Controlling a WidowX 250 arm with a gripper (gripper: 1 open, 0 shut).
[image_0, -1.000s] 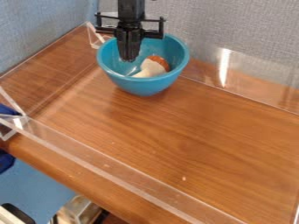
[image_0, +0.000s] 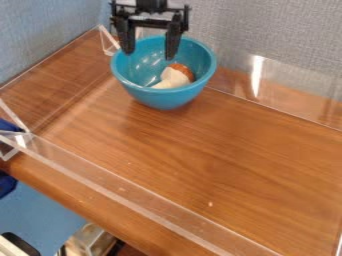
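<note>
A black gripper (image_0: 150, 42) hangs over the back rim of a turquoise bowl (image_0: 147, 94), its two fingers spread apart with nothing seen between them. Inside the bowl lies a small item (image_0: 174, 76), pale cream with an orange-brown part, below and to the right of the fingers.
The wooden tray floor (image_0: 214, 170) is clear in front and to the right of the bowl, bordered by clear low walls. A grey textured wall stands behind. At the lower left, outside the tray, are a blue object and other items on the floor.
The gripper has shifted up and its fingers now stand wider apart over the bowl. The bowl and the item in it look unmoved.
</note>
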